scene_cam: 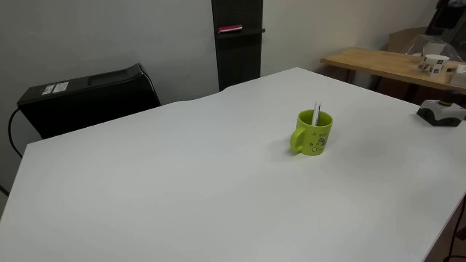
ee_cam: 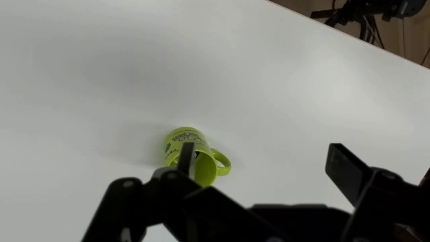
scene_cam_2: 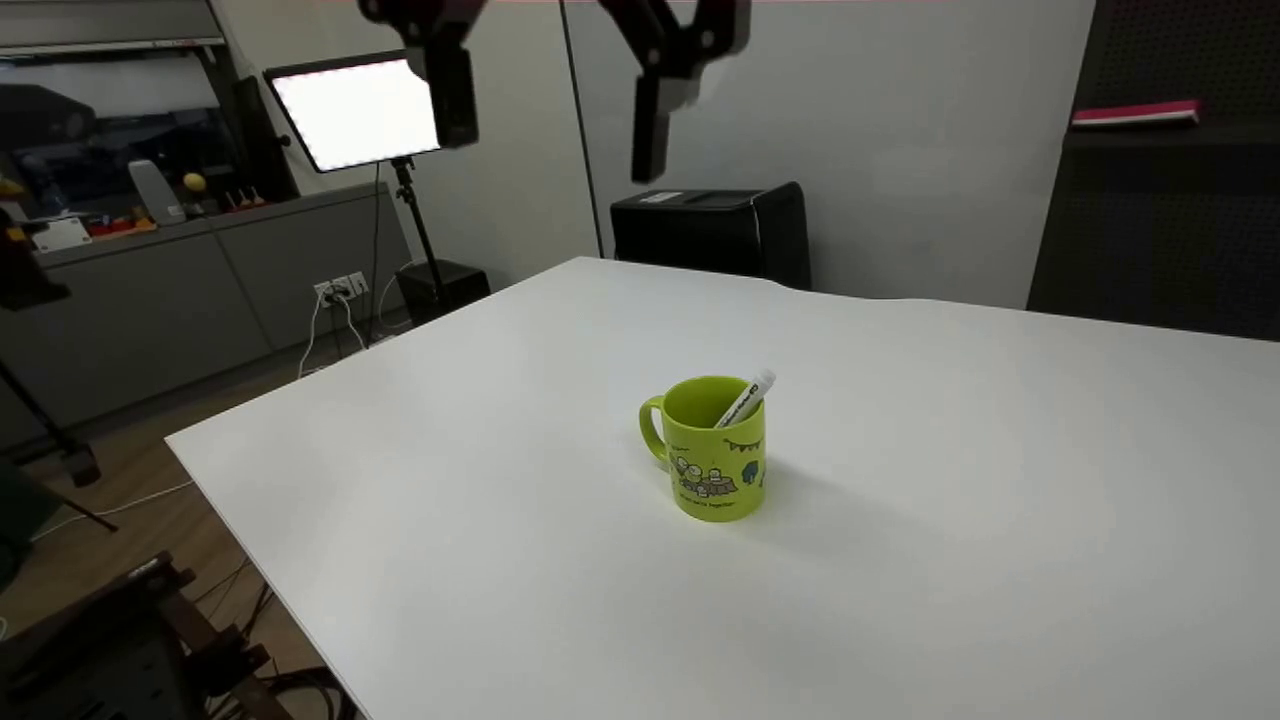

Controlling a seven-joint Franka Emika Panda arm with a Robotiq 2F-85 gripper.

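A lime-green mug (scene_cam: 311,139) with printed drawings stands upright on the white table (scene_cam: 174,183). Its handle faces left in both exterior views. Inside it leans a white marker (scene_cam_2: 746,398), the upper end sticking out past the rim. My gripper (scene_cam_2: 549,138) is high above the table in the second exterior view, fingers wide apart and nothing between them. In the wrist view the mug (ee_cam: 205,167) lies partly behind the left finger (ee_cam: 186,159), and the marker is mostly hidden there.
On the table's right edge sits a grey-and-black device (scene_cam: 441,112). A black box (scene_cam: 91,98) stands behind the far edge, and a wooden side table (scene_cam: 371,61) with cups is at the back right. The table around the mug is clear.
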